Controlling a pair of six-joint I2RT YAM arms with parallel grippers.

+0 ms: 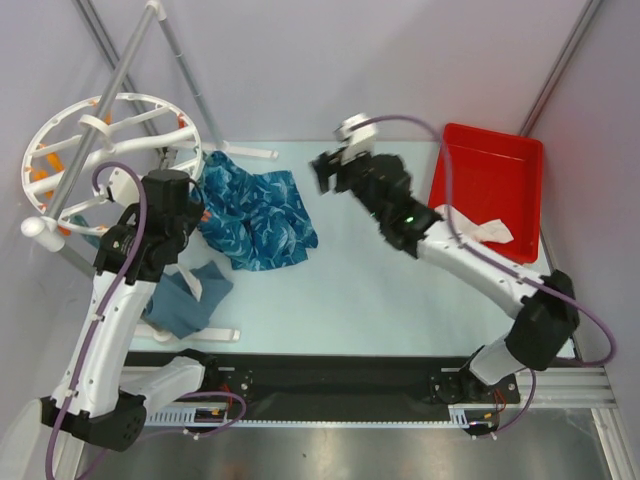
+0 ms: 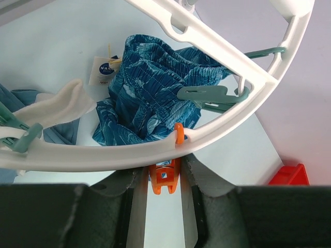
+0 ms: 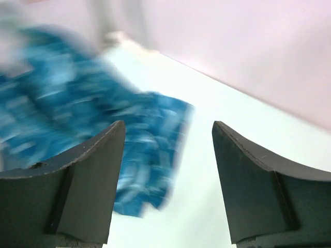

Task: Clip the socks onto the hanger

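The white round hanger (image 1: 30, 160) stands at the left, with orange and green clips on its ring (image 2: 103, 157). My left gripper is below the ring, shut on an orange clip (image 2: 165, 175). Whether that clip grips any cloth cannot be told. In the left wrist view a white sock (image 2: 57, 106) lies close to a green clip (image 2: 18, 129) at the left. Another white sock (image 1: 480, 227) lies in the red tray (image 1: 490, 140). My right gripper is open, nothing between its fingers, blurred above the table in the top view.
Blue patterned cloth (image 1: 260, 225) hangs by the ring and covers part of the table; a green clip (image 2: 212, 95) is at its edge. Plain blue cloth (image 1: 190, 300) is lower left. The hanger's pole (image 1: 130, 60) rises at the left. Mid-table is clear.
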